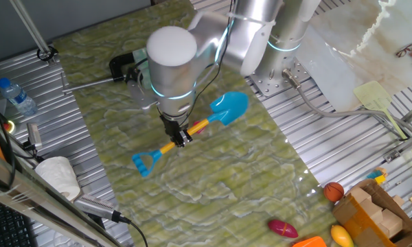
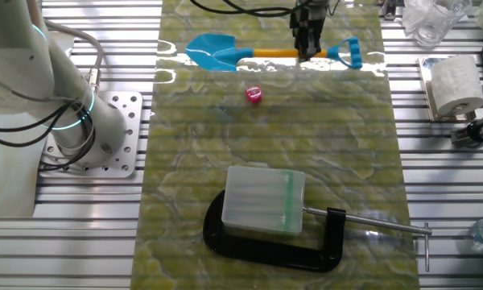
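A toy shovel has a blue blade (image 1: 230,107), a yellow shaft (image 1: 198,127) and a blue D-shaped handle (image 1: 147,163). My gripper (image 1: 182,140) is shut on the shaft, closer to the handle than to the blade. In exterior view 2 the shovel (image 2: 267,53) lies crosswise near the top of the frame, with my gripper (image 2: 309,53) over its shaft from above. A small red ball (image 2: 253,94) rests on the green mat, apart from the shovel, on the clamp's side. Exterior view 1 shows only part of the ball (image 1: 200,126) beside the shaft.
A black clamp (image 2: 274,254) with a translucent box (image 2: 258,200) occupies the mat's other end. At the front right stand a cardboard box (image 1: 371,213), a basketball toy (image 1: 333,191) and a purple toy (image 1: 282,228). The mat's middle front is clear.
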